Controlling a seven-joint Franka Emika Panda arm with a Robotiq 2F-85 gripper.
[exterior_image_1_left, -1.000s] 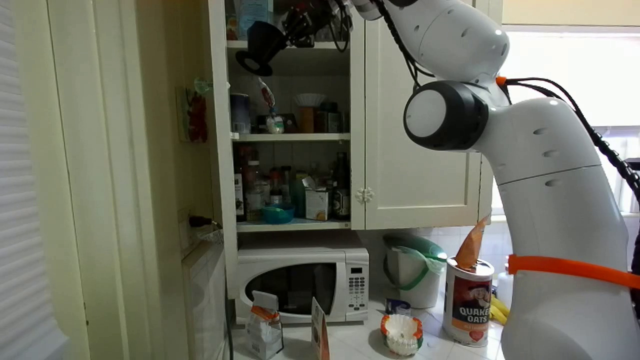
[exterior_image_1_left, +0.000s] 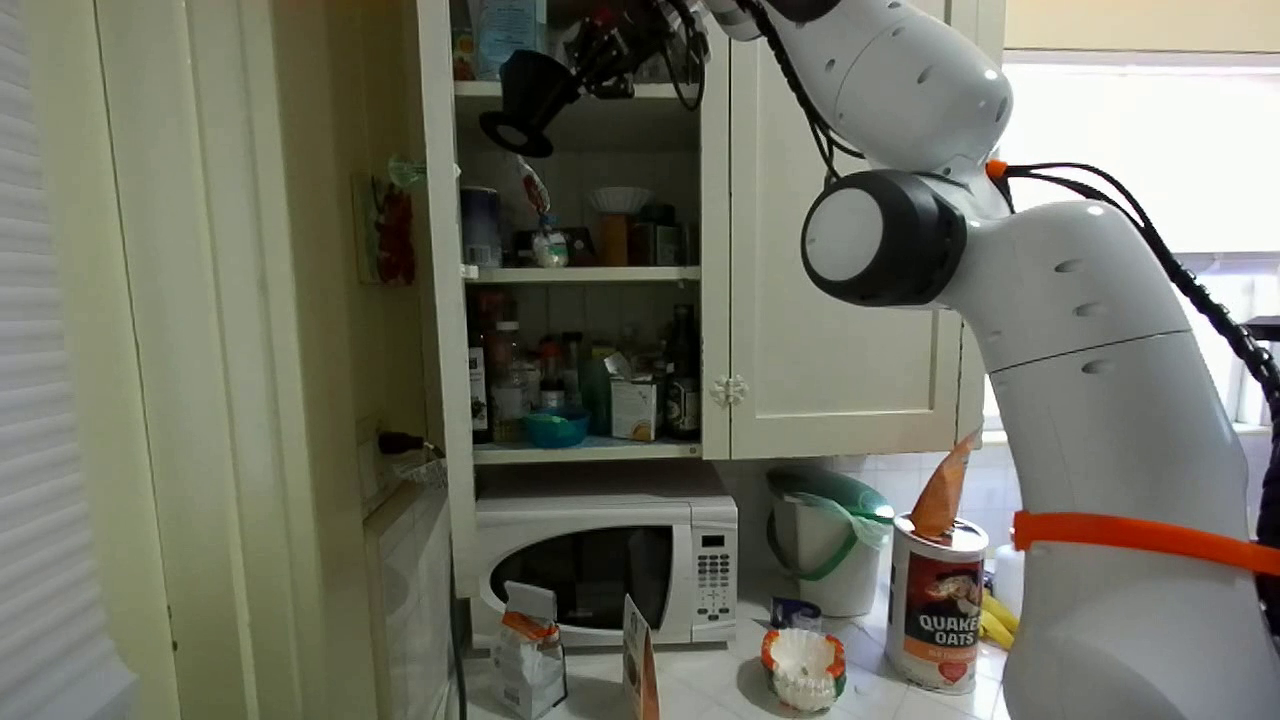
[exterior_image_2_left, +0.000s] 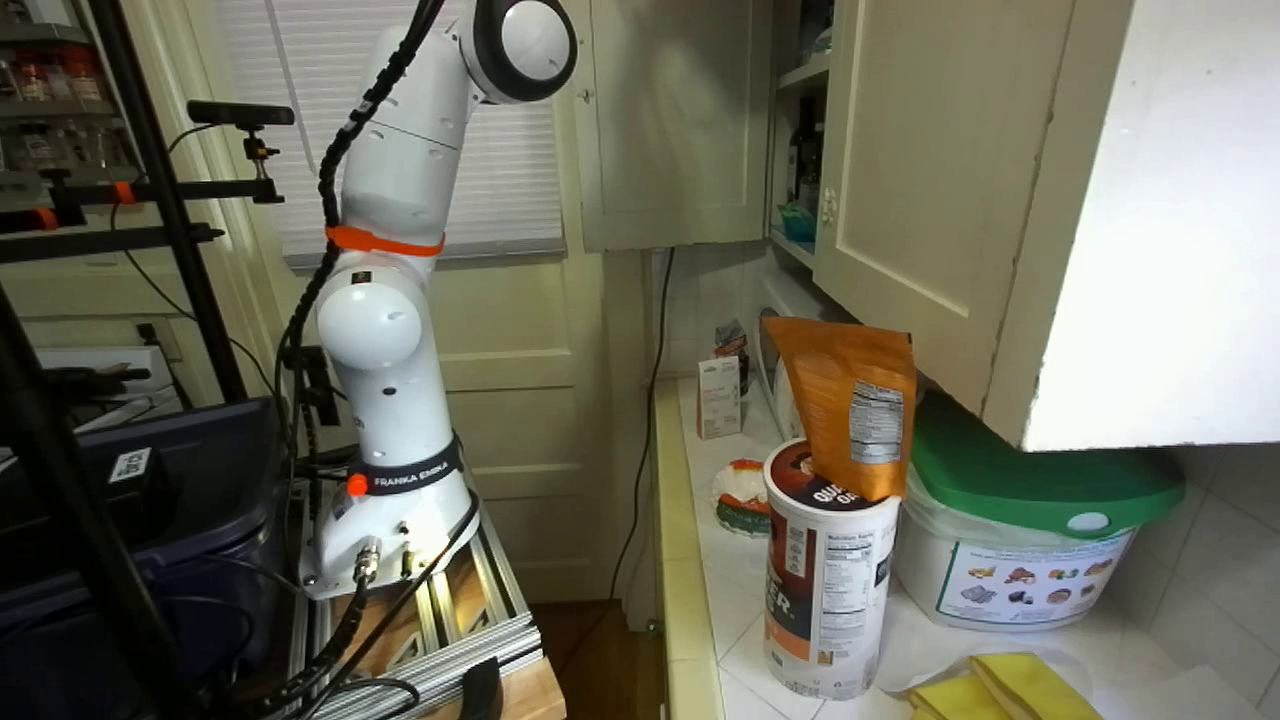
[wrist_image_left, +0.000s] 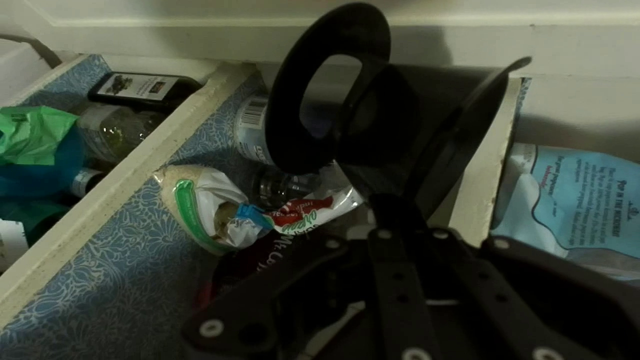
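Observation:
A black funnel-shaped cone with a flat flange (exterior_image_1_left: 537, 98) hangs in front of the open cupboard, tilted, its flange pointing down and left. My gripper (exterior_image_1_left: 583, 79) is shut on this cone at its wider end. In the wrist view the black cone (wrist_image_left: 420, 114) fills the upper middle, its ring-like flange to the left, and the gripper meets it at the lower side. Dark fingers against a dark cone hide the exact contact. Exterior view 2 shows only the arm (exterior_image_2_left: 402, 156), not the gripper.
Below the cone, the cupboard's middle shelf (exterior_image_1_left: 576, 275) holds a twisted bag (exterior_image_1_left: 549, 246) of rice-like grain, a blue can (exterior_image_1_left: 480, 226) and a coffee filter stack (exterior_image_1_left: 618, 200). A blue bag (wrist_image_left: 576, 204) stands on the upper shelf. The closed cupboard door (exterior_image_1_left: 846, 264) is to the right.
The gripper and the black cone have moved slightly right and down in exterior view 1. The cone stays held, and the shelf items have not moved.

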